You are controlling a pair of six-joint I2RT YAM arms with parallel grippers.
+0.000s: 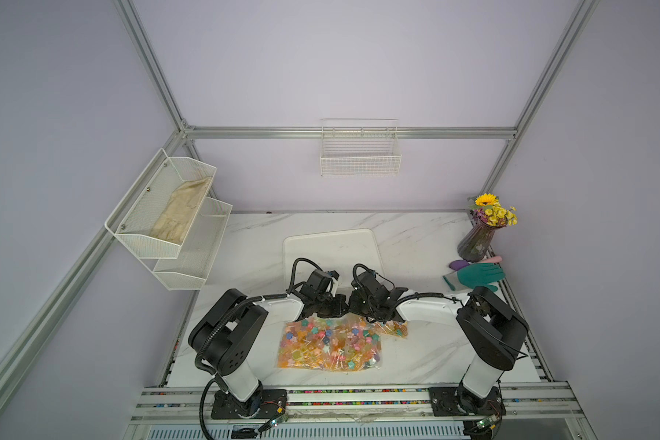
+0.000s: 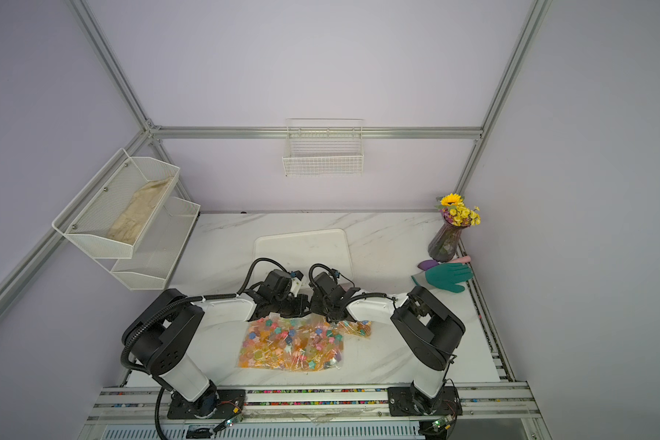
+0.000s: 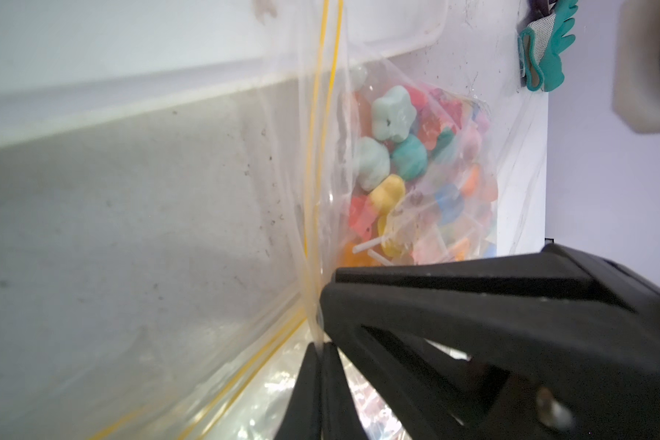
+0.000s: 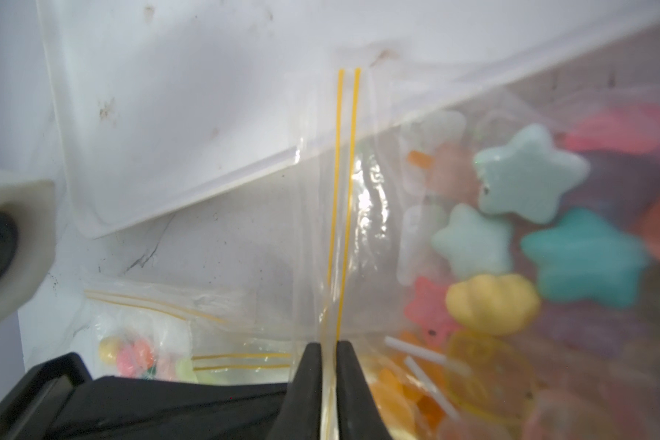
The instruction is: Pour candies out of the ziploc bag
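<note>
A clear ziploc bag of pastel candies [image 4: 476,242] has its yellow-lined zip edge [image 4: 337,249] running down into the fingertips of my right gripper, which is shut on it. In the left wrist view, a yellow-lined zip edge [image 3: 319,183] likewise meets my left gripper, shut on this plastic. Both grippers are almost touching, side by side over the near end of the white tray [image 1: 331,249]. Star-shaped candies show through the film. Whether the zip is parted at the pinched spot cannot be made out.
More filled candy bags [image 1: 326,344] lie flat on the table in front of the grippers. To the right are a flower vase [image 1: 478,238] and a teal glove [image 1: 481,275]; wire shelves [image 1: 176,220] hang on the left. The table behind the tray is clear.
</note>
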